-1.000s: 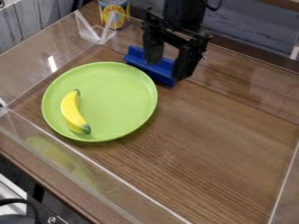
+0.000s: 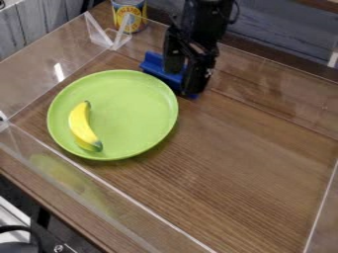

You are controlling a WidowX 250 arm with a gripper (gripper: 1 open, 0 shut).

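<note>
My black gripper (image 2: 188, 61) is over a blue tray (image 2: 158, 65) at the top middle, just behind a green plate (image 2: 129, 119). It hides much of the tray, and what is between its fingers is not clear. A yellow banana (image 2: 81, 126) lies on the plate's left side.
A yellow and blue can (image 2: 128, 14) stands at the back left, beside a clear plastic piece (image 2: 106, 35). The wooden table (image 2: 238, 168) is bare on the right and in front. Clear panels edge it at left and right.
The gripper has turned and looks narrower from the camera, its right finger now further left over the tray. The plate and banana are unchanged.
</note>
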